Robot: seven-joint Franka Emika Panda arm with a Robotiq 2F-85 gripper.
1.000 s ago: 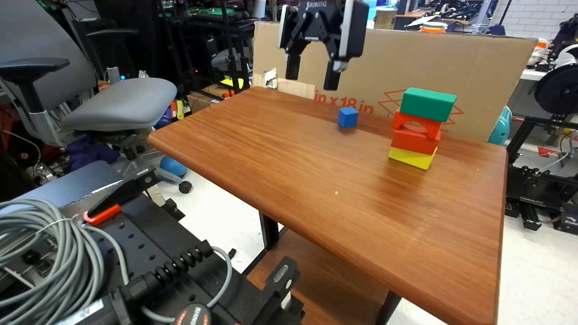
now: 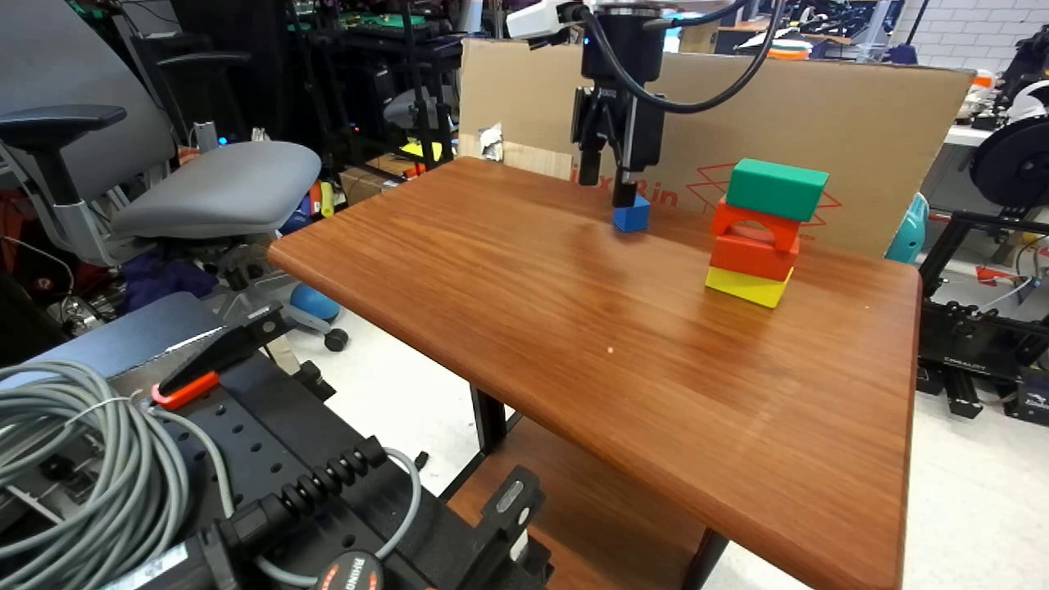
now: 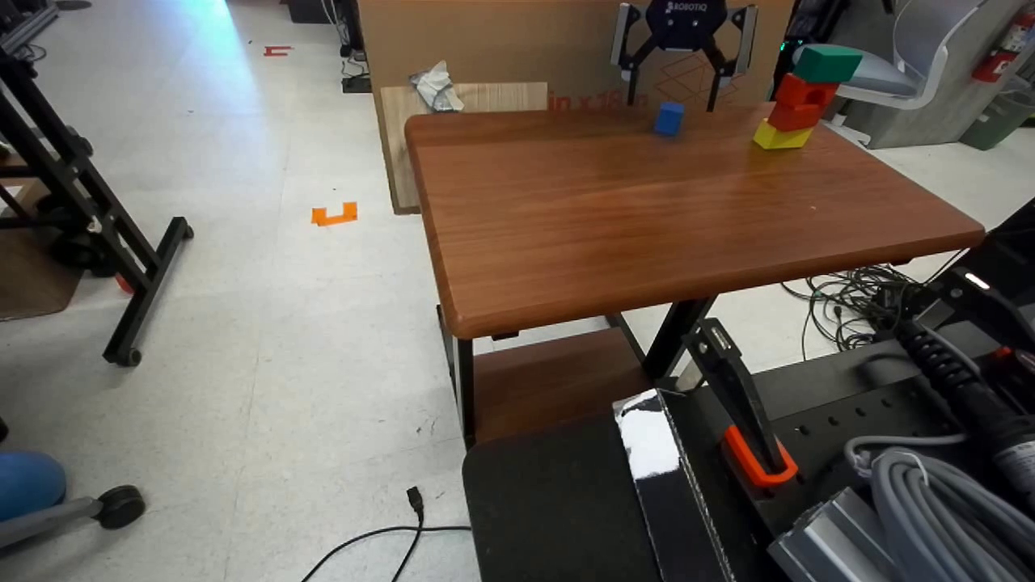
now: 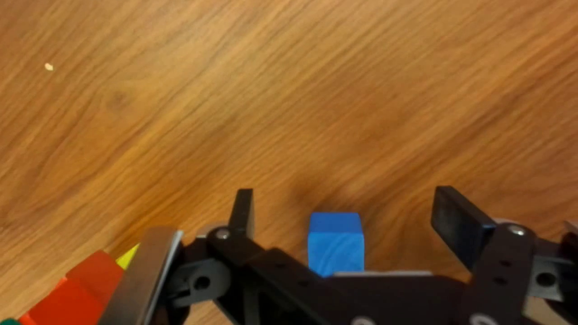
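A small blue block (image 2: 630, 215) rests on the wooden table (image 2: 551, 295) near its back edge. In exterior view 1 my gripper (image 2: 606, 187) hangs over that area, one finger partly covering the block's upper edge. Exterior view 2 has the blue block (image 3: 669, 118) just below the open gripper (image 3: 672, 99). From the wrist, the blue block (image 4: 336, 243) lies between the spread fingers, about midway, touching neither; its lower part is hidden by the gripper body. To the right in exterior view 1 stands a stack: yellow block (image 2: 747, 285), red pieces (image 2: 755, 246) and green block (image 2: 777, 188) on top.
A cardboard sheet (image 2: 846, 118) stands upright behind the table's back edge. The stack is close to the block's side and appears beside the left finger in the wrist view. Most of the table's front and middle is bare.
My gripper has come down and to the right, and has turned, now hanging over the blue block. Block and stack have not moved.
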